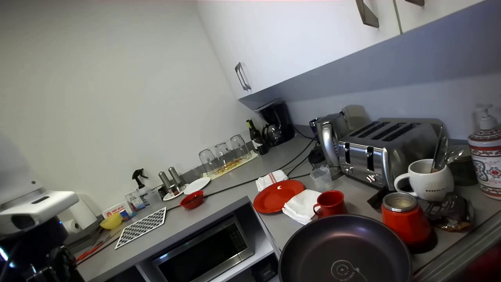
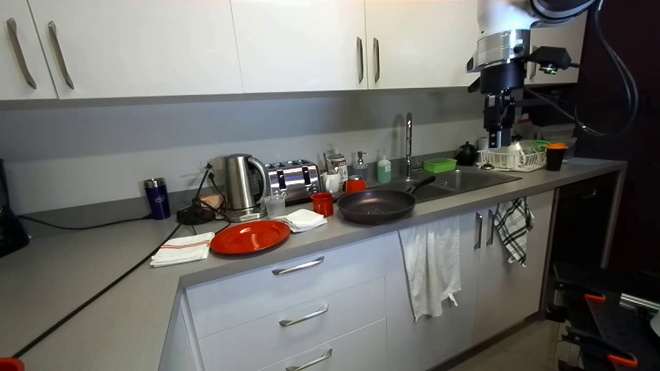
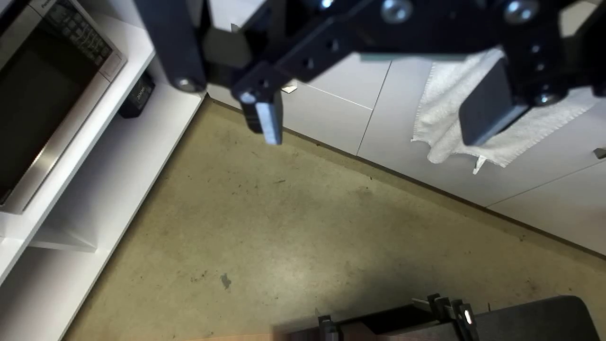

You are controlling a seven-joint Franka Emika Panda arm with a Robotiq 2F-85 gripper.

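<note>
Empty and open, my gripper hangs over the bare floor in the wrist view, its fingers [image 3: 269, 121] spread wide apart. From the second exterior view, the gripper [image 2: 498, 136] points straight down, near the camera and well clear of the counter. On the counter sit a dark frying pan [image 2: 375, 205], a red mug [image 2: 322, 204] and a red plate [image 2: 250, 237]. A folded white cloth [image 1: 300, 206] lies between the plate and the mug. Behind them stand the toaster [image 1: 390, 141] and the steel kettle [image 2: 244, 185].
A microwave [image 3: 48, 85] sits in an open shelf. A white towel [image 2: 431, 266] hangs on the cabinet front. Overhead cabinets [image 2: 297, 43] run above the counter. A red bowl [image 1: 192, 200] stands on the left counter, whose middle has free room.
</note>
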